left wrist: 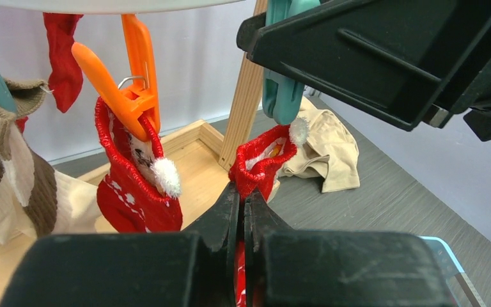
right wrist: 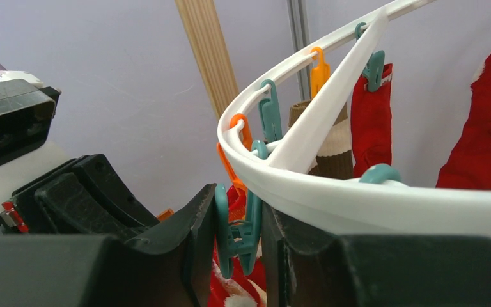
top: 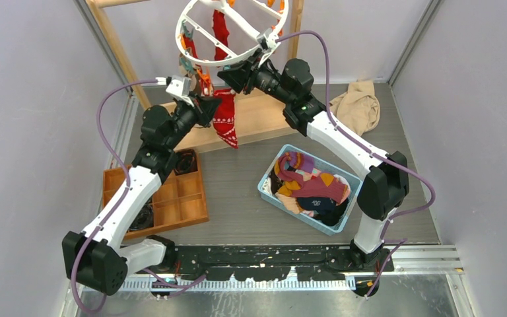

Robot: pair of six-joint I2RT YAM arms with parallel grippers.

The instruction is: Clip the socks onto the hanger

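A red sock with a white pompom (left wrist: 263,157) hangs by its cuff from my left gripper, which is shut on it; its patterned lower part (top: 226,119) dangles free in the top view. Right above the cuff is a teal clip (left wrist: 284,96), apart from the fabric. My right gripper is shut on that teal clip (right wrist: 236,230), beneath the rim of the white round hanger (top: 206,62). In the left wrist view, another red sock (left wrist: 137,182) hangs from an orange clip (left wrist: 142,77), beside a brown-and-white sock (left wrist: 22,182).
A blue basket (top: 330,230) of jumbled clothes stands on the floor at centre right. Behind it lies a beige cloth (top: 356,105). The wooden divided tray (top: 178,198) sits at left under my left arm. A wooden frame post (top: 120,56) rises behind the hanger.
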